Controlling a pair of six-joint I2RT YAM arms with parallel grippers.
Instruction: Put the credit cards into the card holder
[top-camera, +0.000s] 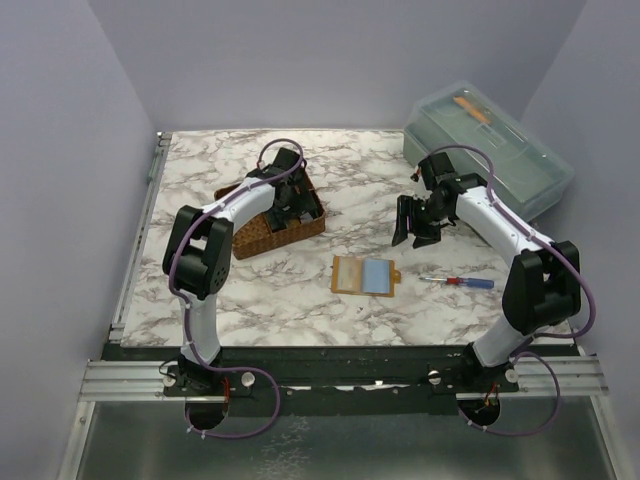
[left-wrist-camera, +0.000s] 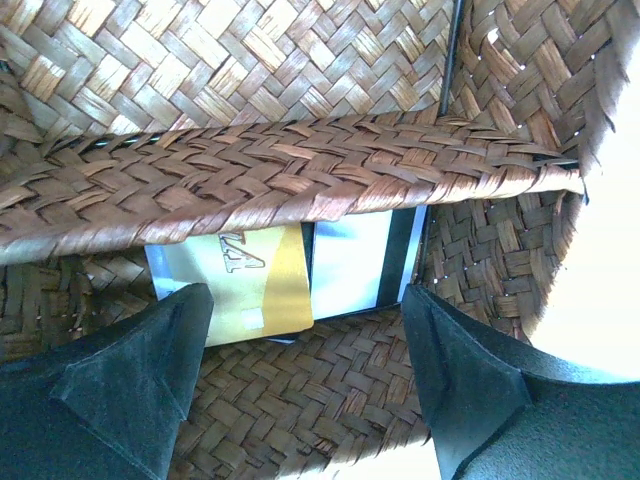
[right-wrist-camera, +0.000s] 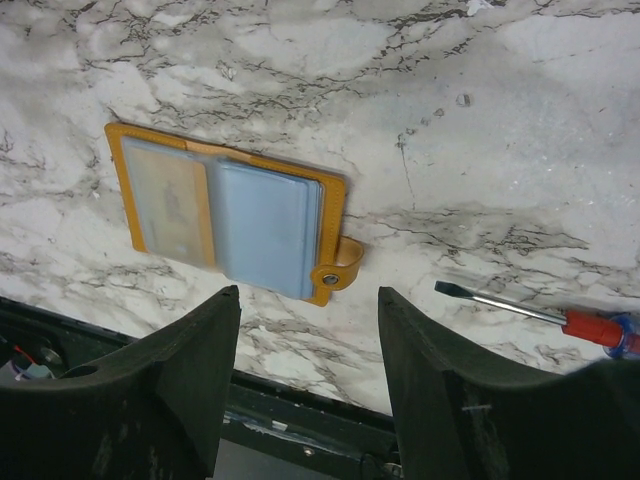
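Observation:
In the left wrist view, a yellow-and-white card (left-wrist-camera: 245, 280) and a white card with a dark stripe (left-wrist-camera: 350, 262) lie in a compartment of the woven basket (top-camera: 265, 240). My left gripper is part open over them. Its fingers (left-wrist-camera: 170, 340) stand apart on either side of the cards, and I see nothing gripped. The card holder (right-wrist-camera: 215, 215) lies spread on the marble table, tan-edged with clear sleeves and a snap tab (right-wrist-camera: 340, 268). Above the table, to the right of the holder in the top view, my right gripper is open and empty.
A screwdriver (top-camera: 460, 282) with a red and blue handle lies right of the holder. At the back right stands a translucent lidded box (top-camera: 490, 150). A woven divider (left-wrist-camera: 320, 180) crosses the basket close to the left fingers. Bare marble surrounds the holder.

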